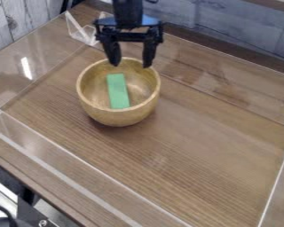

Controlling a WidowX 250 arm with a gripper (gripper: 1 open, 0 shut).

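A round light wooden bowl (145,106) sits left of centre on the wooden table. Inside it a green rectangular block (117,90) lies lengthwise, in the bowl's middle. My dark gripper (128,57) is over the bowl's back rim, its two fingers spread apart and open, above and behind the green block. Whether it touches the rim cannot be told.
The wooden table (216,151) is clear to the right and in front. A white object, too small to identify, is at the back left beside the arm. A dark round item is cut off at the lower left corner.
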